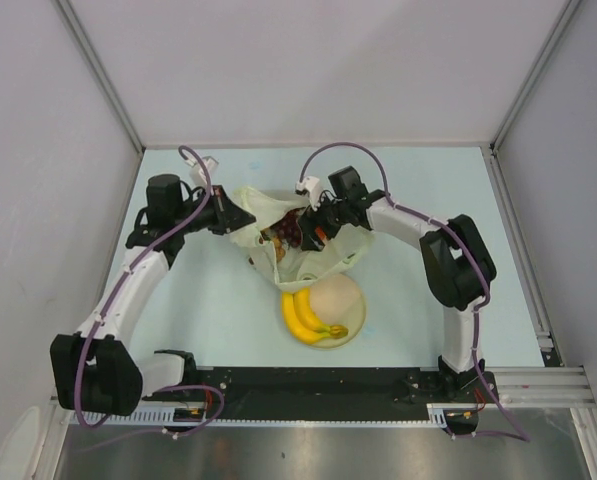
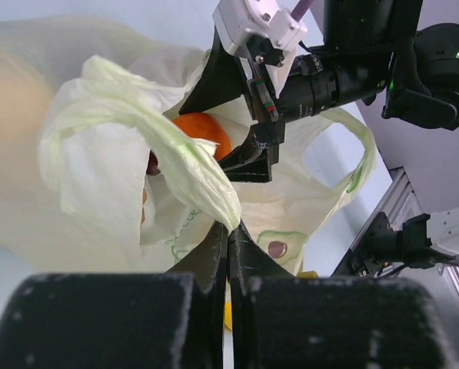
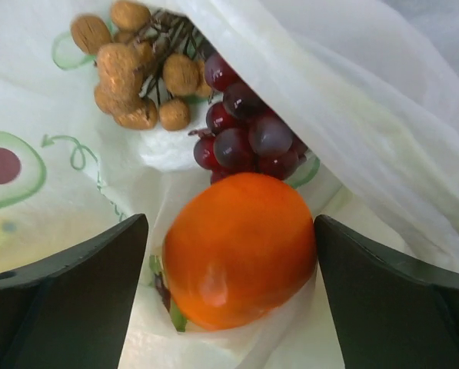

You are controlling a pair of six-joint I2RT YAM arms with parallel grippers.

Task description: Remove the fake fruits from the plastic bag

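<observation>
The white plastic bag (image 1: pixel 276 260) lies open mid-table. In it are an orange fruit (image 3: pixel 239 250), dark red grapes (image 3: pixel 245 139) and brown clustered fruit (image 3: pixel 121 77). My left gripper (image 1: pixel 240 222) is shut at the bag's left edge, bag film at its tips in the left wrist view. My right gripper (image 1: pixel 314 234) is open inside the bag, its fingers either side of the orange, which is partly hidden by film in the left wrist view.
A beige plate (image 1: pixel 334 296) with bananas (image 1: pixel 300 320) lies in front of the bag, partly under its edge. Table is clear at left front and far right.
</observation>
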